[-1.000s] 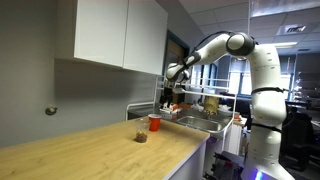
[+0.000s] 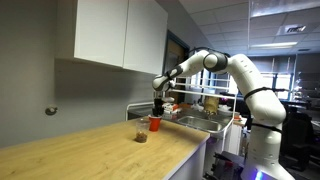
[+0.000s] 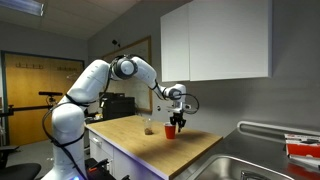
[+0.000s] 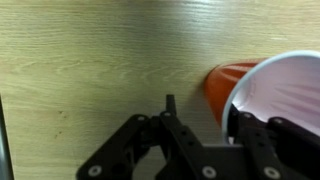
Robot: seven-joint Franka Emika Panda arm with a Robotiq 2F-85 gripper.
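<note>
A red cup [image 2: 155, 125] with a pale inside stands upright on the wooden table, close to the sink end. My gripper [image 2: 158, 111] is right over it, pointing down. In exterior view 2 the cup [image 3: 170, 133] shows just below and left of the gripper [image 3: 178, 123]. The wrist view has the cup's red outer wall [image 4: 222, 82] and white rim at the right. One dark finger [image 4: 168, 118] is outside the rim and the other overlaps the cup's opening. A gap remains between the fingers, with the rim passing through it, so the fingers are partly open.
A clear container [image 2: 142, 132] with brown contents stands on the table near the cup. Beyond the table's end lies a metal sink [image 2: 200, 121]. White cabinets [image 2: 115, 35] hang above the back wall. Much of the table [image 2: 90, 153] is bare.
Over the last second my gripper has come down and to the left in exterior view 1, from above the sink side to the cup's top. The cup and container have not visibly moved.
</note>
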